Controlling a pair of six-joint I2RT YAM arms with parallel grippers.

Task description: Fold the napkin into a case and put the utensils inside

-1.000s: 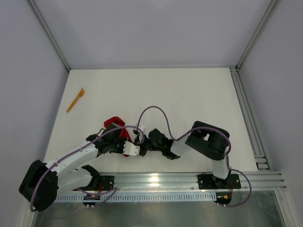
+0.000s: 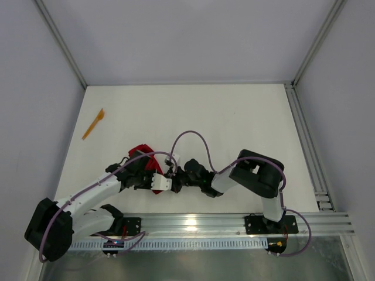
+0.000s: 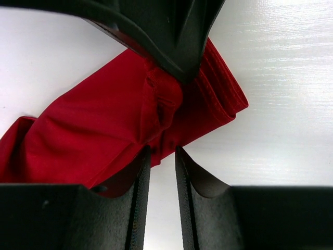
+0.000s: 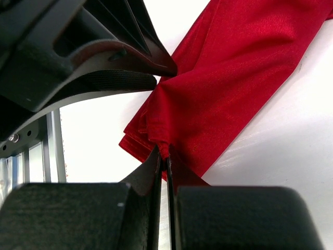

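The red napkin (image 2: 139, 148) lies folded in a long strip on the table's front left, partly covered by both arms in the top view. In the right wrist view my right gripper is shut on a bunched fold of the napkin (image 4: 223, 88) near one end. Across from it, my left gripper stands part open by the napkin's edge, with no cloth clearly pinched between its fingertips. The bunched fold (image 3: 165, 99) shows under the right gripper's dark body in the left wrist view. An orange utensil (image 2: 94, 123) rests at the far left, away from both grippers.
The two grippers are very close together over the napkin, leaving little room between them. Bare white table (image 2: 234, 117) spreads across the back and right. A metal rail (image 2: 193, 221) runs along the front edge.
My left arm sits slightly further back than a second ago. The right arm, napkin and orange utensil look unmoved.
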